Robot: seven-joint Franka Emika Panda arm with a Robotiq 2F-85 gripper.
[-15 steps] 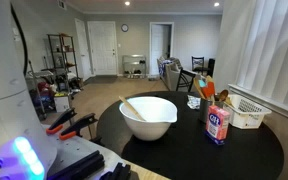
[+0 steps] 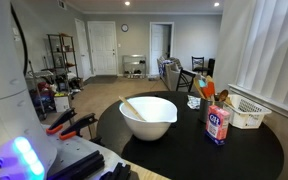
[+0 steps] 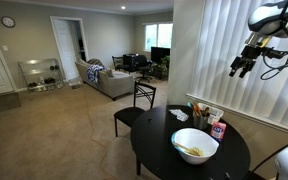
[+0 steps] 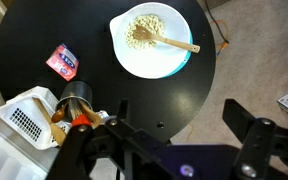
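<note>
In the wrist view, my gripper is open over the table's edge, with its two dark fingers wide apart and nothing between them. A white bowl (image 4: pixel 162 66) lies ahead of it, holding small pale pieces (image 4: pixel 137 33) and a wooden spoon (image 4: pixel 170 41) whose handle crosses the rim. From exterior view 2, the gripper (image 3: pixel 241 69) hangs high at the right, well above the table and apart from everything on it. A red, white and blue carton (image 2: pixel 217 123) stands upright right of the bowl in exterior view 1.
Behind the carton are a dark utensil holder (image 4: pixel 76 96) with several utensils and a white slotted basket (image 4: pixel 23 116). The round black table (image 2: pixel 180 160) has bare room in front of the carton. A dark chair (image 3: pixel 142 98) stands beside the table.
</note>
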